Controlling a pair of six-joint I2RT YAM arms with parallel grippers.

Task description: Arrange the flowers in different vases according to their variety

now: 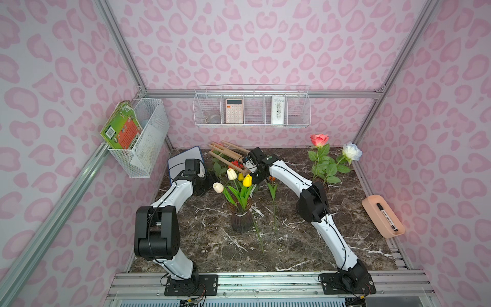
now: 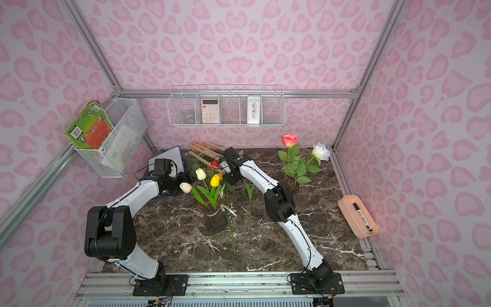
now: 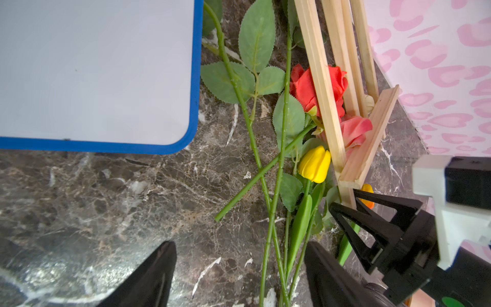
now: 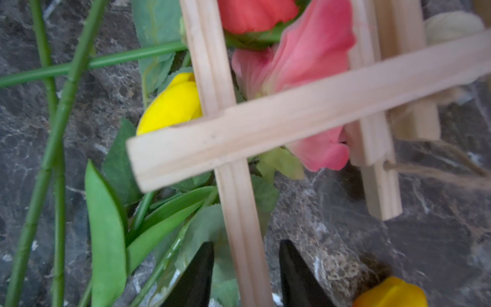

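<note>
Loose flowers lie at the back middle under wooden slats: a red rose (image 3: 335,87), a pink flower (image 4: 312,61), a yellow tulip (image 3: 314,164) and green stems. My right gripper is open over them, a wooden slat (image 4: 240,220) between and below its fingers. My left gripper is open above the table, left of the pile near the whiteboard. In front stands a vase (image 1: 241,220) with white and yellow tulips. At the back right a vase (image 2: 292,186) holds a pink rose and a white rose.
A blue-edged whiteboard (image 3: 87,66) lies at back left. A pink tray (image 2: 345,209) with a marker is at right. Wire baskets (image 1: 209,110) hang on the walls. The front of the marble table is mostly clear.
</note>
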